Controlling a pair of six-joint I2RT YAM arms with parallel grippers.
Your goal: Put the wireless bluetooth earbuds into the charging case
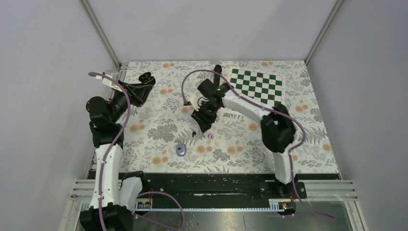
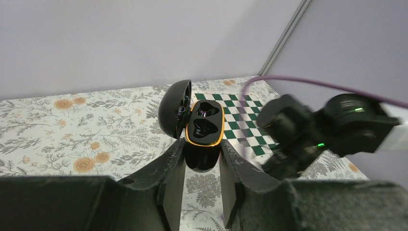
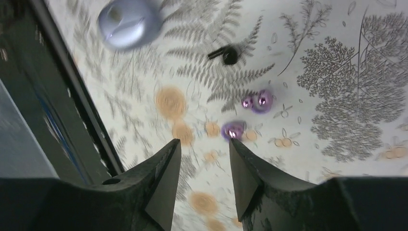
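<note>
My left gripper is shut on the black charging case, held up at the table's left side. Its round lid stands open, and two dark wells face up inside the gold rim. On the cloth lies a black earbud, also visible in the top view as a small dark earbud. My right gripper is open with nothing between its fingers, above the cloth and to the right of the earbud in the top view. No second black earbud shows on the table.
Two small purple pieces lie near the earbud. A grey-blue mouse-like object sits towards the front. At the back are a black microphone, partly hidden by the right arm, and a green chessboard. The cloth's front right is clear.
</note>
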